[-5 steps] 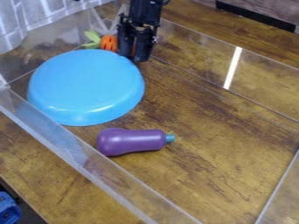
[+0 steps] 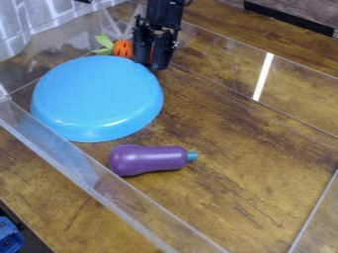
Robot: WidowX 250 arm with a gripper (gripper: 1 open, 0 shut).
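Note:
The black gripper is at the top centre of the camera view, low behind a blue upturned round dish and just right of an orange toy carrot with green leaves. Whether its fingers are open or shut, or hold anything, I cannot tell; they are dark and small. A purple toy eggplant with a teal tip lies on the wooden surface in front of the dish.
Clear plastic walls border the work area. The wooden surface on the right is bare. A blue object shows at the lower left corner, outside the wall.

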